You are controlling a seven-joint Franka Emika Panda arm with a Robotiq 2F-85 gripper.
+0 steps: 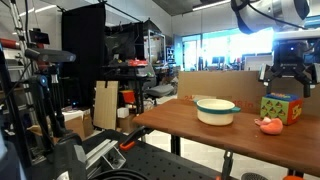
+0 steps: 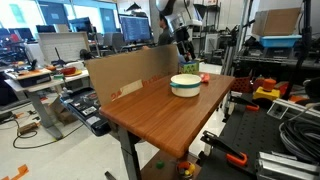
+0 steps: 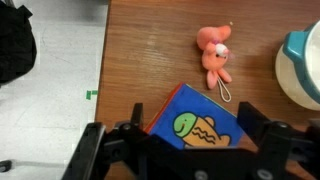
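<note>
A colourful box (image 1: pixel 281 108) stands at the right end of the wooden table, its blue top with a fish picture (image 3: pixel 195 120) facing up in the wrist view. Beside it lies a pink plush toy (image 3: pixel 214 54) with a thin loop of cord; exterior view 1 has this toy (image 1: pixel 269 126) in front of the box. A white bowl with a teal rim (image 1: pixel 215 111) rests farther left on the table. My gripper is open above the box, its fingers far apart and nothing held. In exterior view 1 the gripper (image 1: pixel 288 76) hangs just over the box.
The wooden table (image 2: pixel 170 122) is bare across its near part in exterior view 2. A brown panel (image 2: pixel 125 74) runs along one long side of it. Only part of the bowl (image 3: pixel 304 64) shows at the wrist view's right edge.
</note>
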